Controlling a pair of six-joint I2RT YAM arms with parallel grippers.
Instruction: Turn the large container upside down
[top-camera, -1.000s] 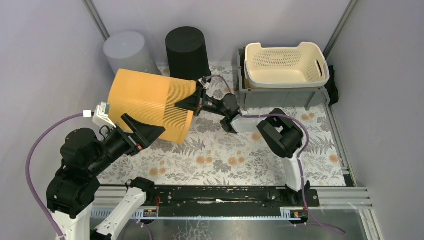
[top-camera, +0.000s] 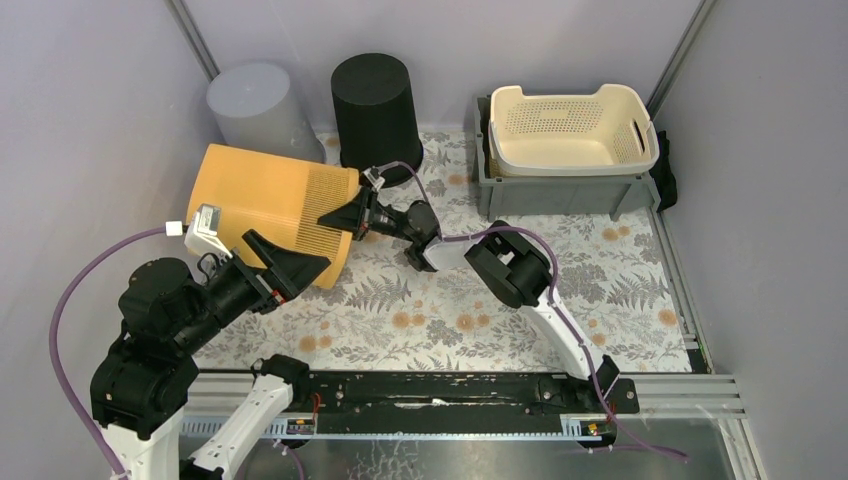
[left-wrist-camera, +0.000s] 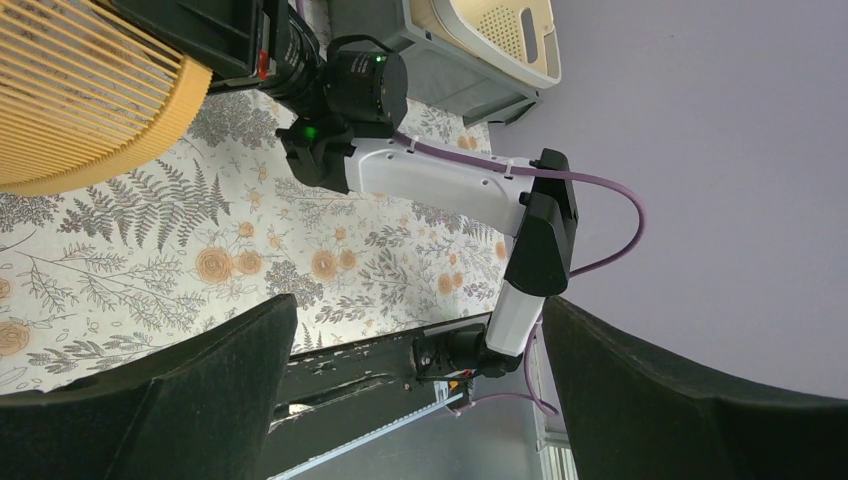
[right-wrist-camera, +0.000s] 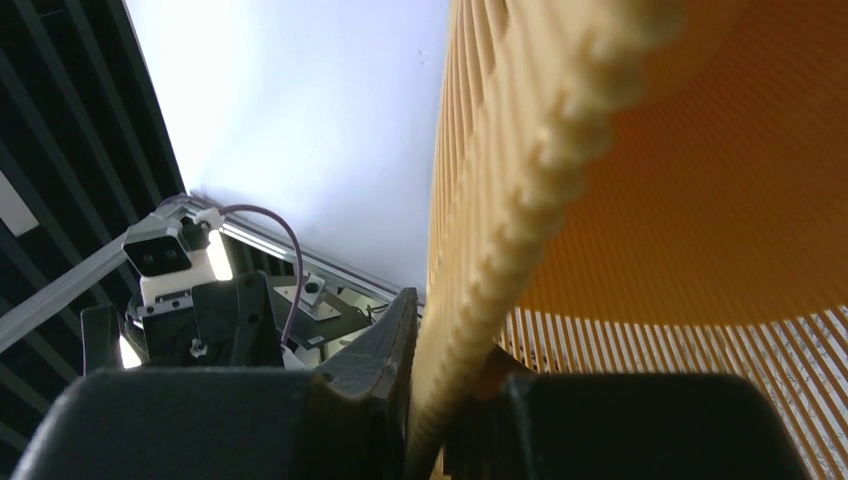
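The large yellow ribbed container (top-camera: 250, 190) lies on its side in the air at upper left of the top view. My right gripper's fingers are on either side of its slatted rim, which fills much of the right wrist view (right-wrist-camera: 540, 190). My left gripper (top-camera: 290, 270) is in front of the container in the top view; in the left wrist view its fingers stand wide open with nothing between them, and the container (left-wrist-camera: 80, 110) shows off to the upper left.
A black bin (top-camera: 372, 110) and a grey bin (top-camera: 255, 105) stand at the back. A grey crate (top-camera: 550, 195) holds a cream basket (top-camera: 570, 130) at back right. The patterned floor at centre and right is mostly clear beneath the right arm.
My right arm and the yellow container have moved left from where they were about a second ago. The left arm has stayed nearly still.
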